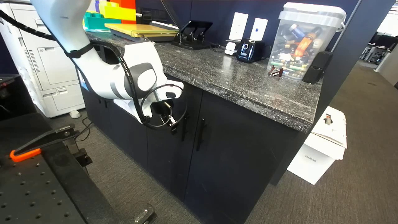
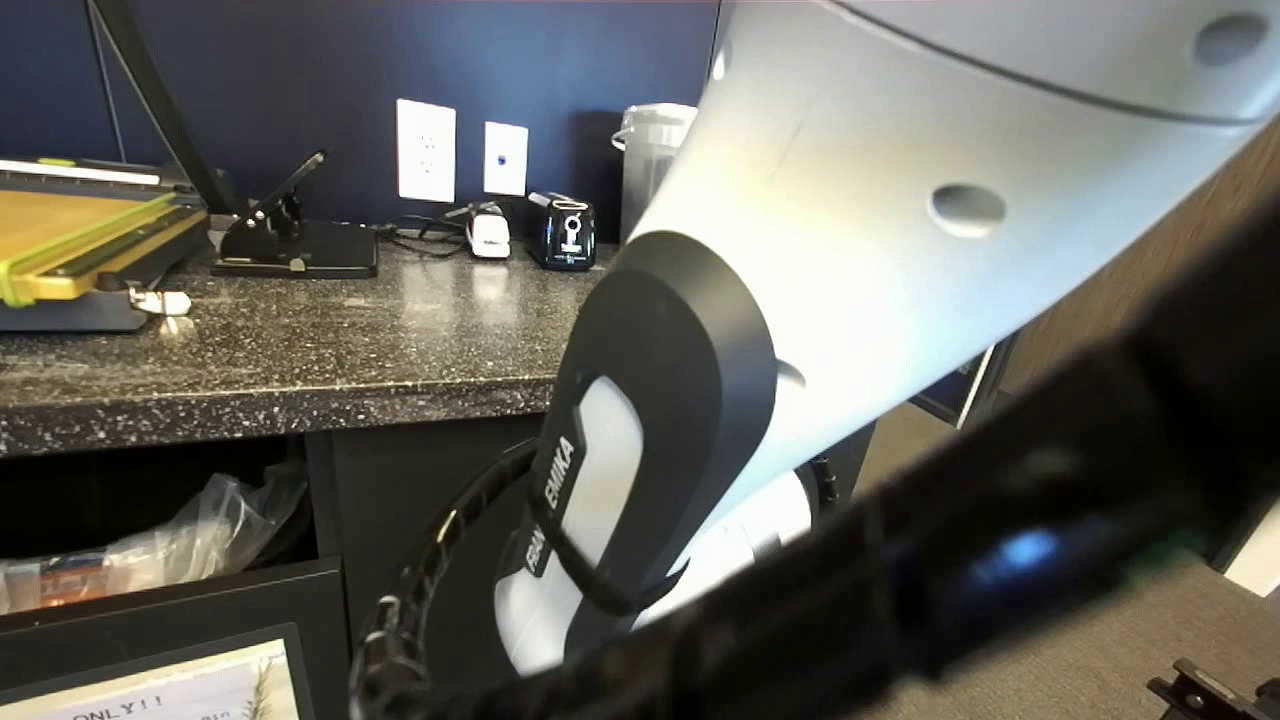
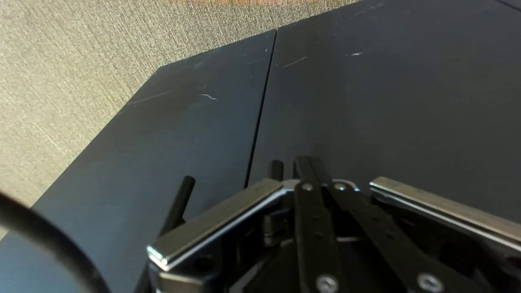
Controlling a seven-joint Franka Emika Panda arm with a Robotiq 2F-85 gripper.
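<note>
My gripper is shut, and nothing shows between its fingers. In the wrist view it points at the dark cabinet doors. One black bar handle stands clear to its left; only the tip of the other handle shows, close beside the fingertips, the rest hidden behind the gripper. Whether the fingers touch that handle I cannot tell. From exterior view 1, the gripper hangs below the counter edge, just left of the two handles, the right one fully visible. The arm hides the gripper in exterior view 2.
The speckled countertop overhangs the doors. On it are a clear bucket of small items, a black sharpener-like device and a paper cutter. An open compartment shows at lower left. Carpet in front of the right door is clear.
</note>
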